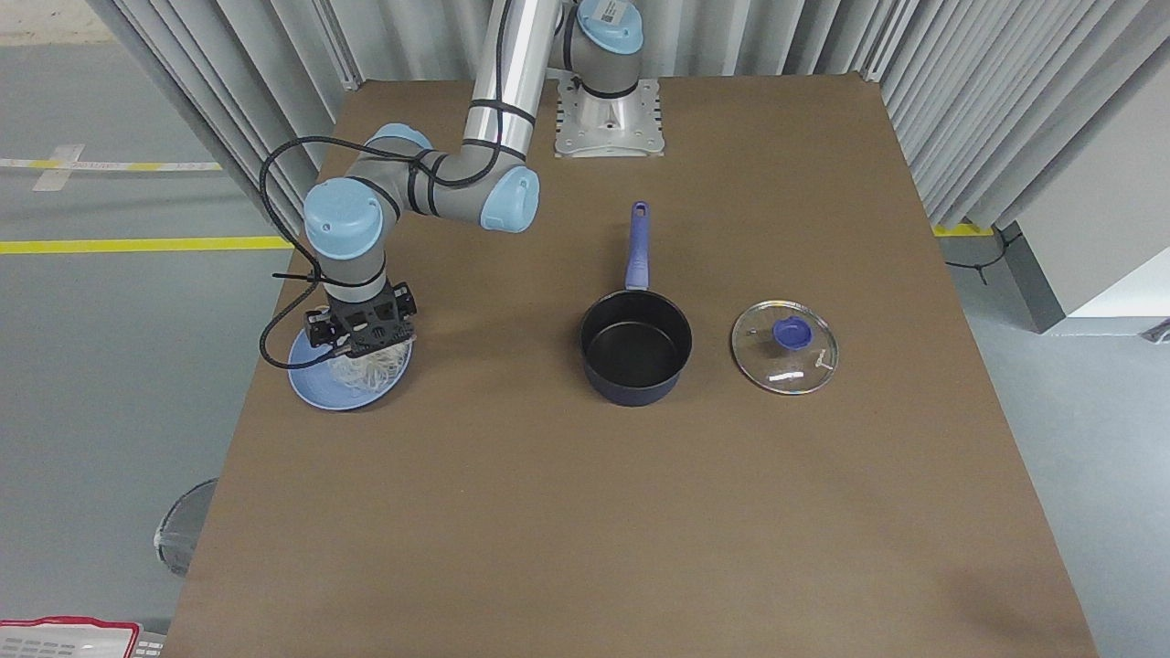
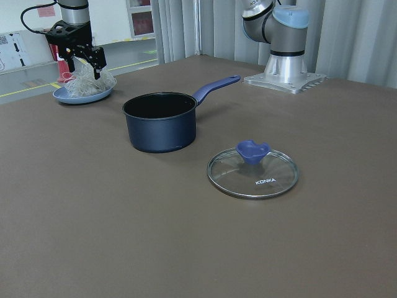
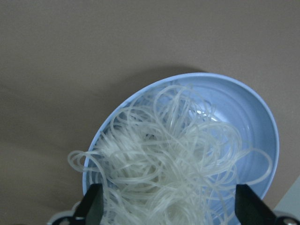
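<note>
A blue plate (image 1: 321, 389) holds a tangle of white noodles (image 3: 164, 159) at the table's left side. My gripper is directly over it, fingers spread apart to either side of the noodle pile, nothing visibly held between them. In the left view the gripper (image 2: 84, 68) is low at the noodles, partly in front of them. A dark saucepan (image 2: 160, 130) with a blue handle stands upright near the middle, empty. To its right a glass lid (image 1: 768, 367) with a blue knob lies flat on the table.
The brown table (image 1: 636, 515) is clear across the front half. My arm's base plate (image 1: 609, 143) stands at the back middle. The table's left edge is close beside the plate, with floor beyond it.
</note>
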